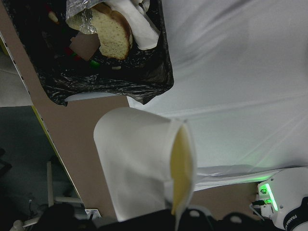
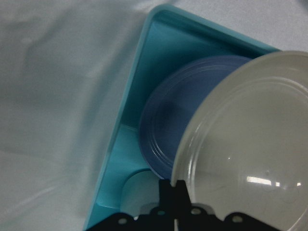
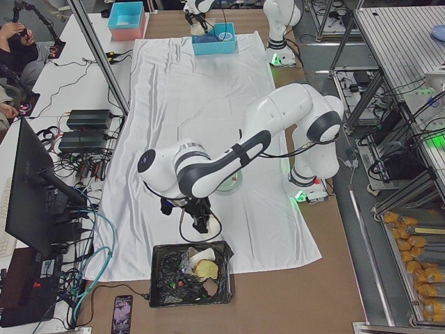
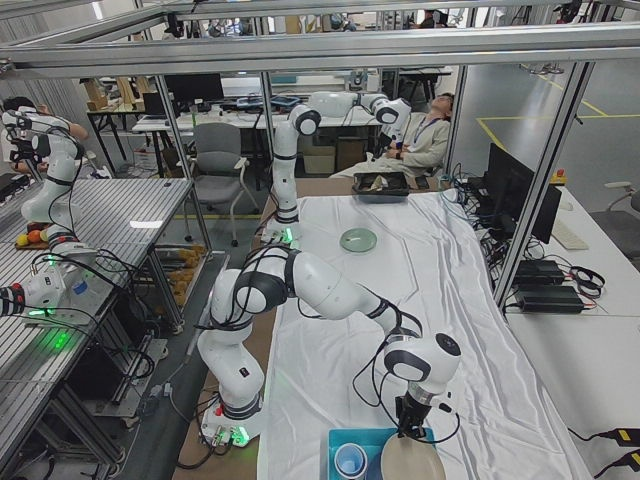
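Note:
In the left wrist view a white cup-like container (image 1: 130, 159) with a yellow inside is held at my left gripper (image 3: 201, 219), beside a black lined bin (image 3: 168, 292) holding bread, paper and wrappers. My right gripper is shut on the rim of a beige plate (image 2: 245, 139), over a teal tub (image 2: 115, 168) containing a blue plate (image 2: 168, 115) and a round cup (image 2: 139, 192). A green plate (image 4: 358, 240) lies on the white cloth.
The white cloth (image 3: 195, 104) has wide clear areas. Monitors, black boxes and cables (image 3: 83, 139) line one side; metal framing stands around the table.

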